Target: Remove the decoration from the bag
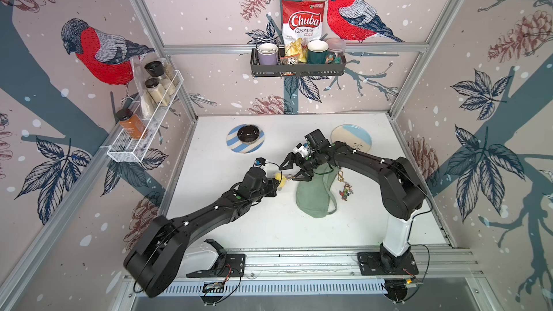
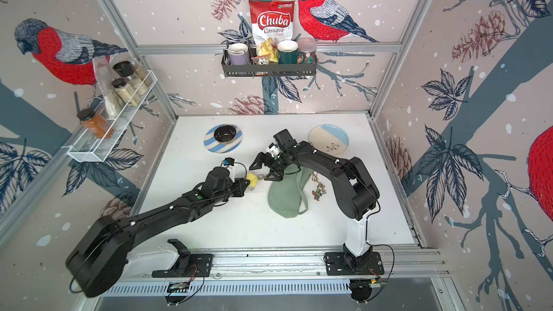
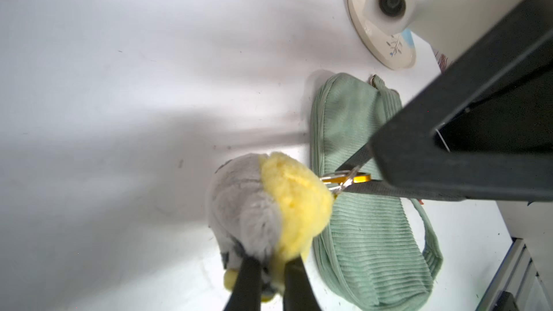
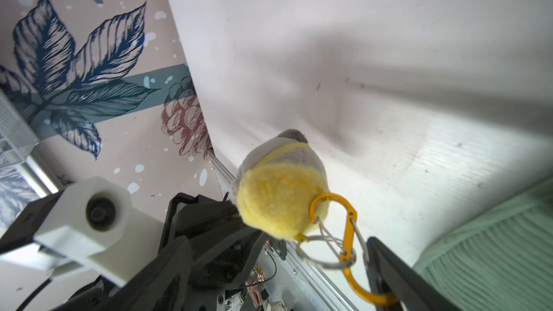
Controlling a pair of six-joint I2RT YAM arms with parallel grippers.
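Note:
My left gripper is shut on a grey and yellow plush decoration (image 3: 293,195), held above the table left of the green corduroy bag (image 3: 368,253). A ring and orange carabiner (image 4: 350,230) hang from the plush, apart from the bag's visible strap. My right gripper stands open around the carabiner's side, over the bag's upper left part; whether it touches the carabiner is unclear. A second charm with a gold clip (image 1: 345,191) lies on the table right of the bag (image 1: 311,201).
A striped plate (image 1: 233,144) with a dark bowl (image 1: 248,133) is at the back left, a plain-centred plate (image 1: 351,135) at back right. Wire shelf (image 1: 126,152) and hanging basket (image 1: 296,69) are on the walls. The table's front is clear.

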